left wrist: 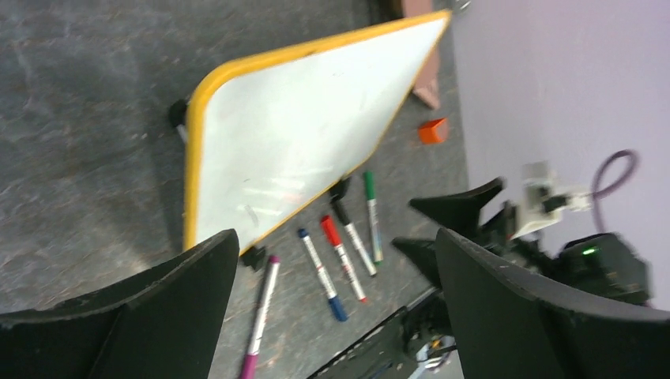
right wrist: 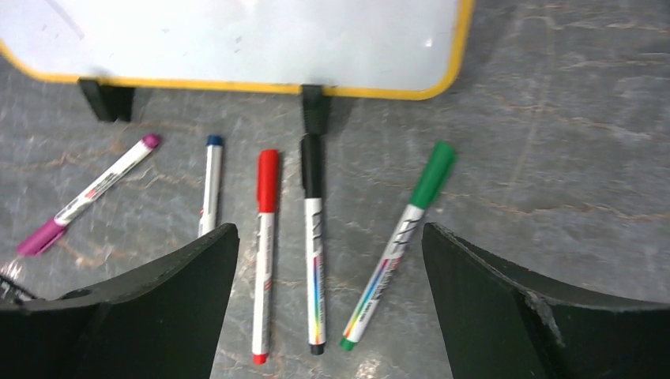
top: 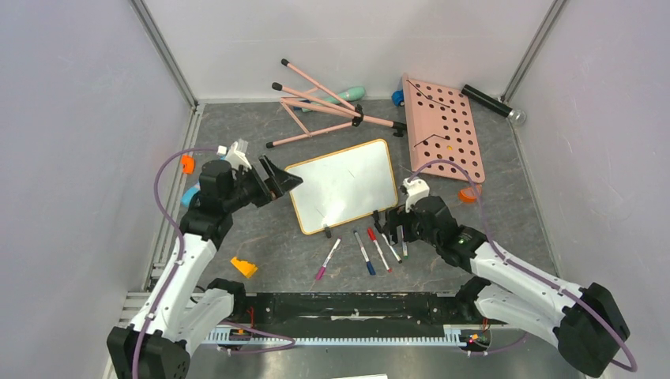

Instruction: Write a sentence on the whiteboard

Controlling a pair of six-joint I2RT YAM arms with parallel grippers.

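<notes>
A whiteboard (top: pixel 340 181) with yellow rim lies mid-table on small black feet. In front lie markers: purple (right wrist: pixel 87 196), blue (right wrist: pixel 212 181), red (right wrist: pixel 266 253), black (right wrist: pixel 314 260) and green (right wrist: pixel 379 284). My right gripper hangs over the markers, open, with the black one below between its fingers. My left gripper (top: pixel 283 178) stands open at the board's left end, above the table, nothing between its fingers.
A pink perforated panel (top: pixel 442 126) and pink folding frame (top: pixel 332 110) lie at the back. A yellow piece (top: pixel 243 266) lies front left, an orange one (left wrist: pixel 433 130) right of the board.
</notes>
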